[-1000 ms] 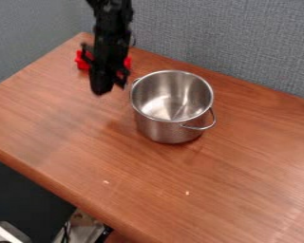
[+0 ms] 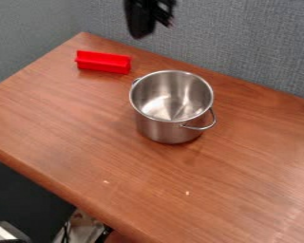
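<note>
A red block [image 2: 103,62] lies on the wooden table near its back left edge. To its right stands a steel pot [image 2: 171,121] with wire handles, empty inside as far as shows. My black gripper [image 2: 143,27] hangs at the top of the view, above and right of the block and clear of it, dark and cut off by the frame, so whether it is open or shut does not show.
The table [image 2: 117,190] is clear in front and to the right. A grey padded wall [image 2: 250,47] runs behind it. Some cables and white gear sit off the table at the lower left.
My gripper has risen from in front of the red block, moving back and up to the top of the view. The block and pot look unmoved.
</note>
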